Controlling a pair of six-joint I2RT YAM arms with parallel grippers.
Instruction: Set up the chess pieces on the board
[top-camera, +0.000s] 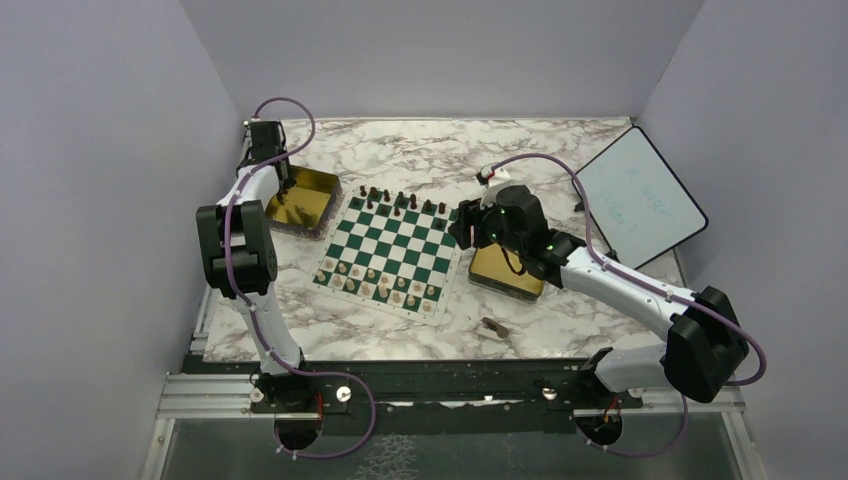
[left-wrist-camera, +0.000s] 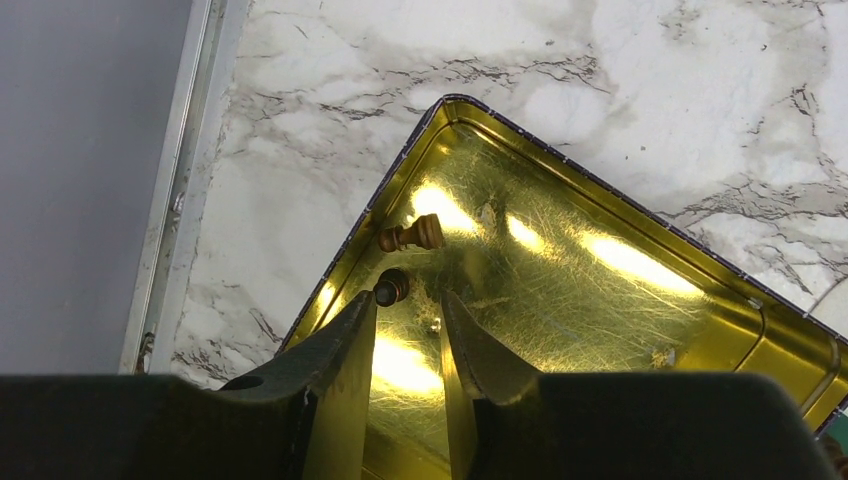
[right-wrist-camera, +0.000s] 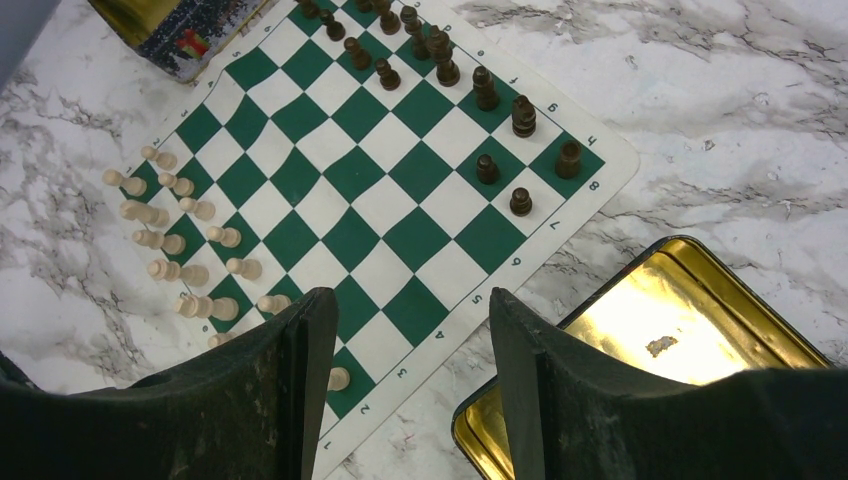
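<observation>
In the left wrist view two dark brown pieces are in the left gold tray (left-wrist-camera: 560, 300). One brown pawn (left-wrist-camera: 414, 234) lies on its side, and beside it a darker piece (left-wrist-camera: 391, 288) shows its round head. My left gripper is above them, part open, its left fingertip overlapping the darker piece in view; no piece is held. Over the board's right edge my right gripper stands open and empty. Dark pieces (right-wrist-camera: 485, 88) line the far side of the green-and-white board (right-wrist-camera: 352, 172); pale pieces (right-wrist-camera: 172, 270) fill the near side.
Partly under the right arm stands the right gold tray (top-camera: 505, 275), its visible floor bare. A small dark object (top-camera: 495, 327) lies near the table's front. At the right leans a whiteboard (top-camera: 645, 195). Marble behind the board is clear.
</observation>
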